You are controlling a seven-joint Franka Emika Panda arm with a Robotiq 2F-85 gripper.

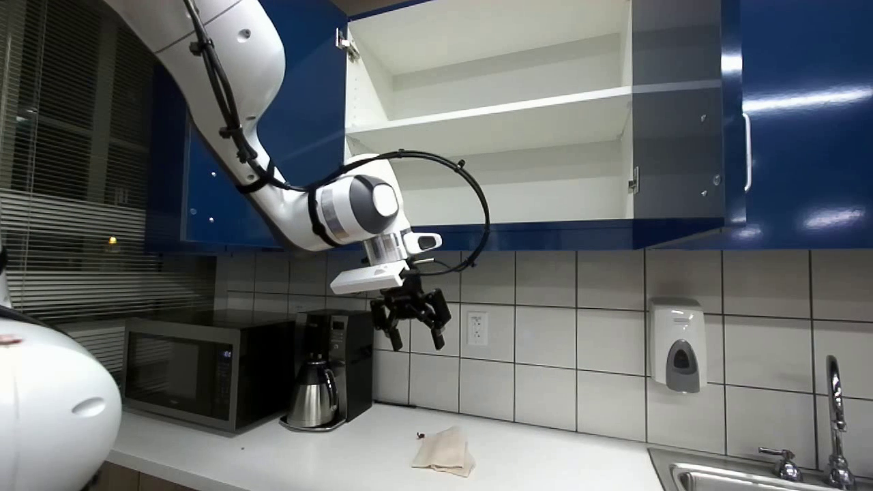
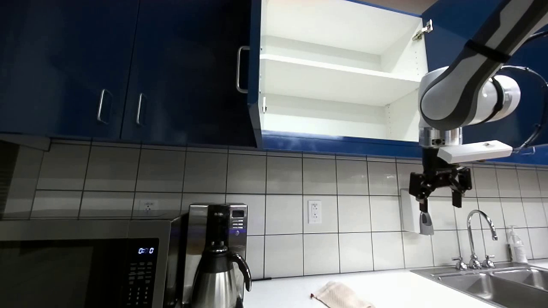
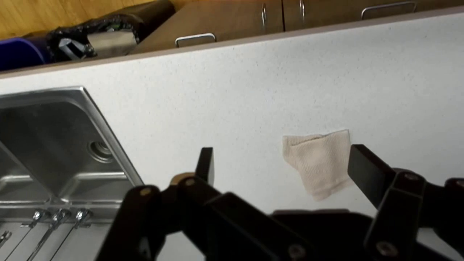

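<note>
On the white counter lies a folded beige cloth, flat with a few creases; the wrist view shows the cloth beside the right-hand finger's tip, well below it. My gripper hangs open above the counter, pointing down, with nothing between its fingers. In the second exterior view the gripper stands in front of the tiled wall, and only the upper part of the cloth shows at the bottom edge.
Above is an open blue cabinet with empty white shelves. A microwave and a coffee maker with a steel carafe stand left; a sink and soap dispenser are right. Counter around the cloth is clear.
</note>
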